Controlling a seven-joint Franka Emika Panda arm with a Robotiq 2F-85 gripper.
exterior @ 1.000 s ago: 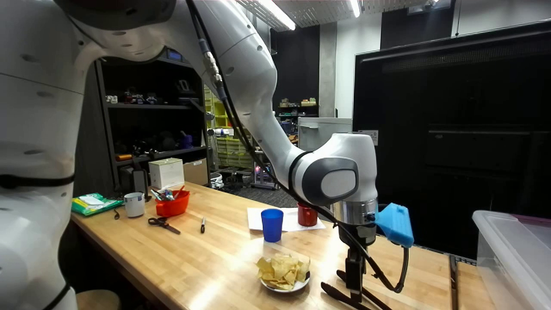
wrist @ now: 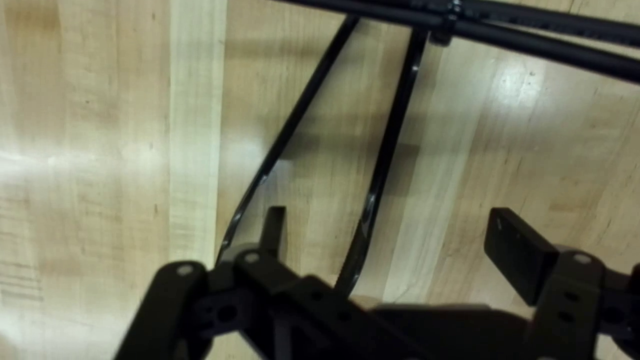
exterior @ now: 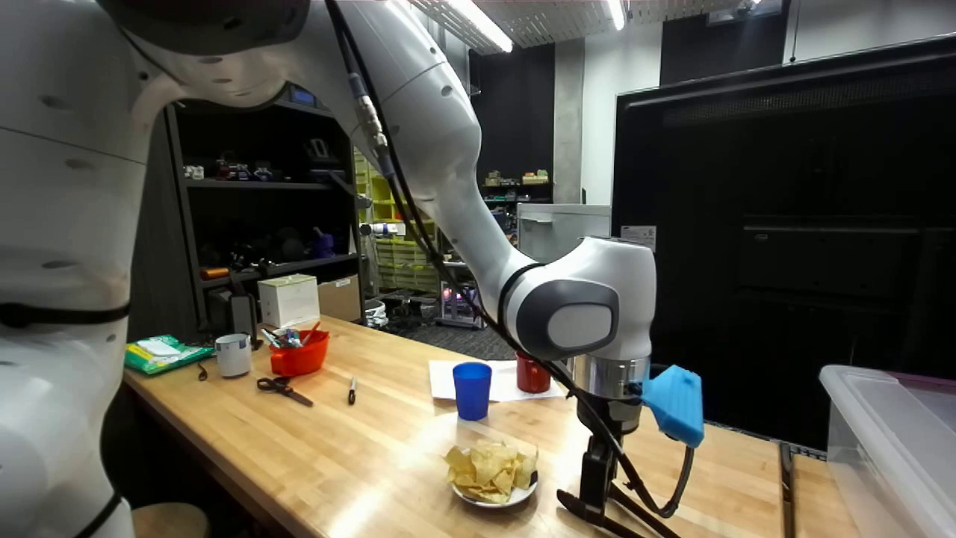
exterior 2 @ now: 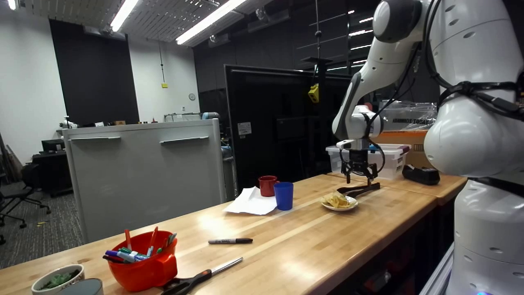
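A pair of black tongs (exterior 2: 361,189) lies on the wooden table beside a plate of chips. Above it hangs my gripper (exterior 2: 359,178), pointing down and open. In the wrist view, the two dark arms of the tongs (wrist: 390,141) spread apart toward the gripper. One arm runs through the gap between the fingers; the other passes to the left of the left fingertip (wrist: 274,231). Nothing is clasped. Exterior view 1 shows the gripper's dark finger (exterior: 595,475) over the tongs, partly hiding them; the height gap is hard to judge.
The chips (exterior: 491,471) sit on a white plate (exterior 2: 349,206) close to the tongs. Farther along stand a blue cup (exterior: 472,391) and a red mug (exterior 2: 268,186) by white paper (exterior 2: 251,201). A clear bin (exterior: 892,439) is at the table's end. Mid-table holds a marker (exterior 2: 231,241).
In exterior view 1 my gripper has shifted slightly left over the tongs, and its wrist has tilted or turned a little. The tongs, plate and cups look unmoved.
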